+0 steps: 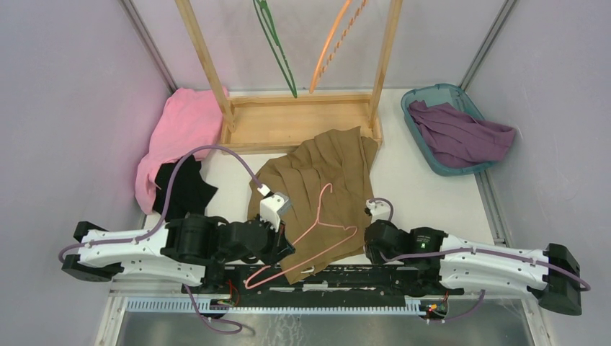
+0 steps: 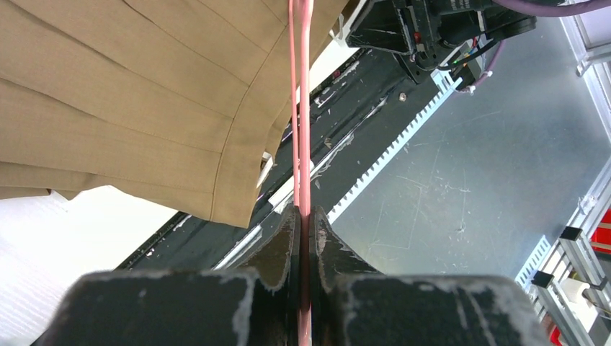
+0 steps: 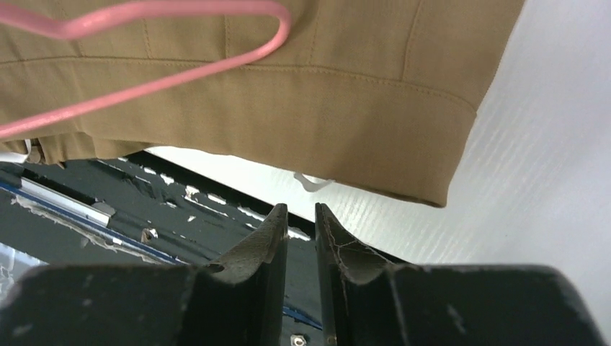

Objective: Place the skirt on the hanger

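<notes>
The brown skirt (image 1: 320,158) lies spread on the white table. My left gripper is shut on the pink hanger (image 2: 305,130), which lies across or just over the skirt in the top view, hook toward the back. My right gripper is part open with nothing between its fingers, beside the skirt's front right edge; in the right wrist view the skirt's hem (image 3: 375,144) lies just ahead of it, with the hanger's end above the cloth.
A wooden rack (image 1: 302,146) with green and orange hangers stands at the back. Pink cloth (image 1: 180,122) and black cloth (image 1: 180,194) lie left. A teal basket (image 1: 447,170) with purple cloth is back right; bare table lies in front of it.
</notes>
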